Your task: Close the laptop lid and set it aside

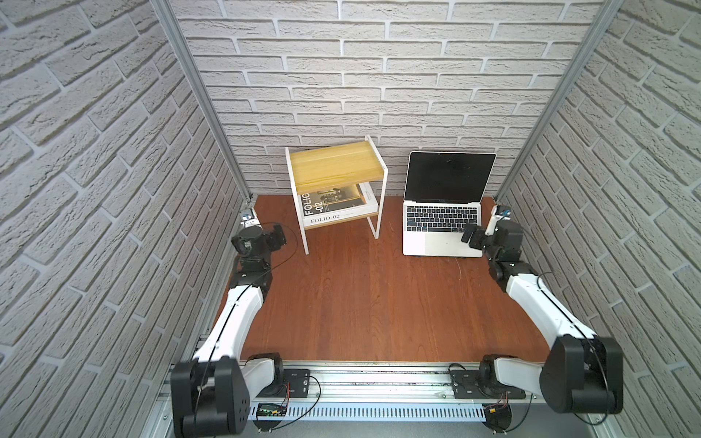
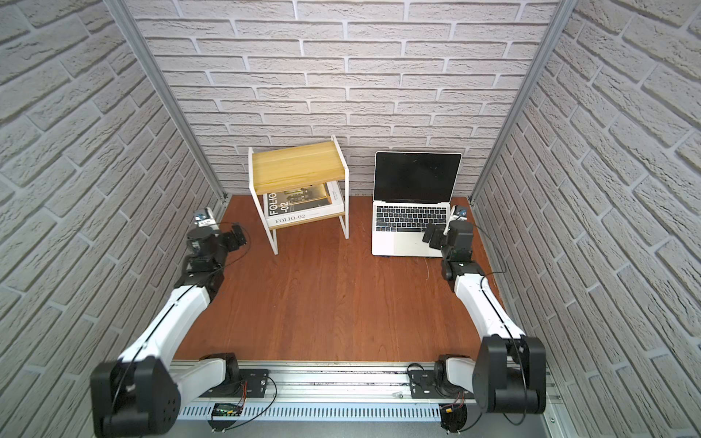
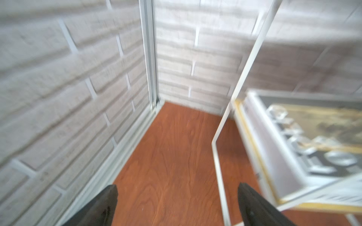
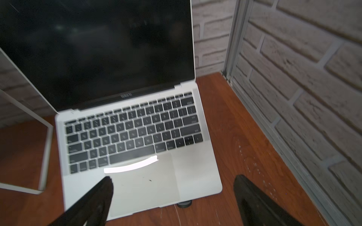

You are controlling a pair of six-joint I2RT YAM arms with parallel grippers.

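Observation:
The silver laptop (image 1: pixel 442 244) stands at the back right with its black-screened lid (image 1: pixel 449 177) raised, the screen leaning back toward the brick wall. In the right wrist view its keyboard (image 4: pixel 132 131) shows in full, while the screen's top runs out of frame. My right gripper is open by the laptop's front right corner, nothing between its fingers; from above it overlaps that corner, and I cannot tell if it touches. On the far left, my left gripper also stands open and empty, beside the shelf's left leg.
A small two-tier shelf (image 1: pixel 332 166) with a wooden top and white frame stands left of the laptop. A book box (image 1: pixel 343 208) marked FOLIO-02 lies on its lower tier. Brick walls close in both sides and the back. The table's middle and front (image 1: pixel 365 306) are bare.

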